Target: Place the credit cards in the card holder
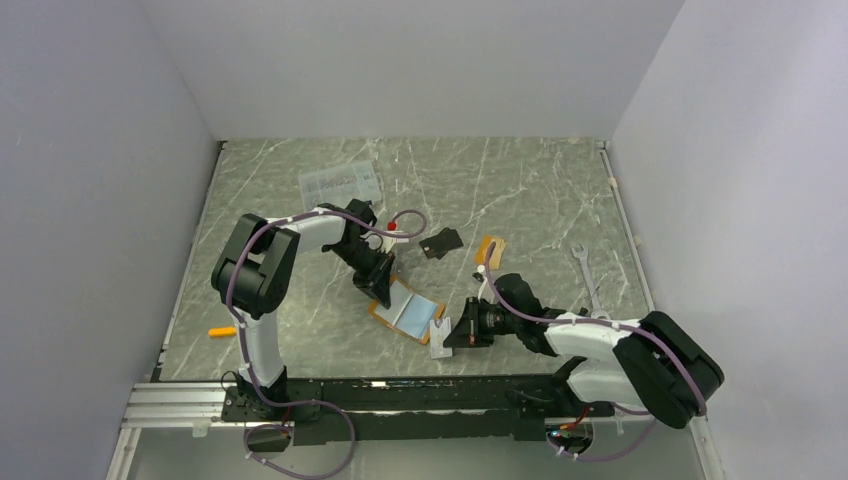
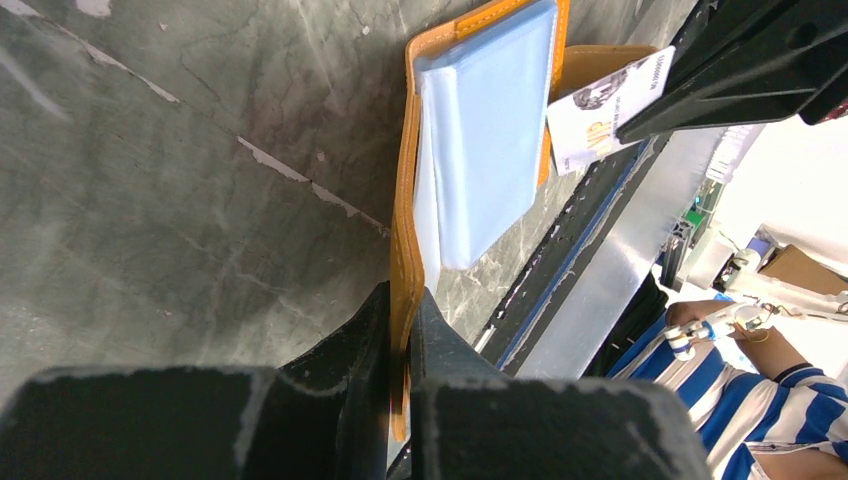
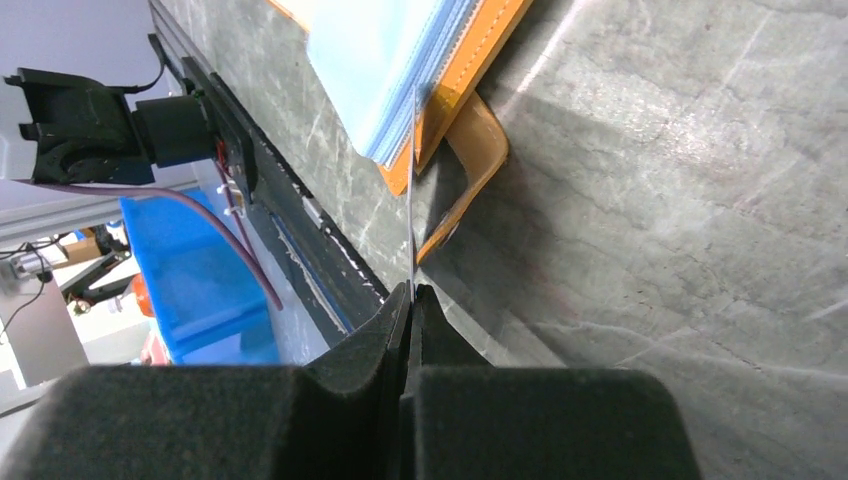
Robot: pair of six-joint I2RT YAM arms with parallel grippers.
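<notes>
The orange card holder (image 1: 378, 312) lies open at the front middle of the table, its pale blue sleeves (image 2: 490, 140) showing. My left gripper has one edge of the orange cover (image 2: 403, 255) between its fingers. In my right gripper (image 1: 449, 340) is a white card (image 2: 612, 110) with printing, pinched at one end. Seen edge-on in the right wrist view, the card (image 3: 410, 205) is a thin line, its far end against the holder's sleeve edge. Whether that end is inside a pocket I cannot tell.
Dark cards (image 1: 441, 243) and orange cards (image 1: 491, 251) lie behind the holder. A clear plastic case (image 1: 340, 184) is at the back left, a wrench (image 1: 587, 275) on the right, and an orange stick (image 1: 222, 331) at the left. The back right is clear.
</notes>
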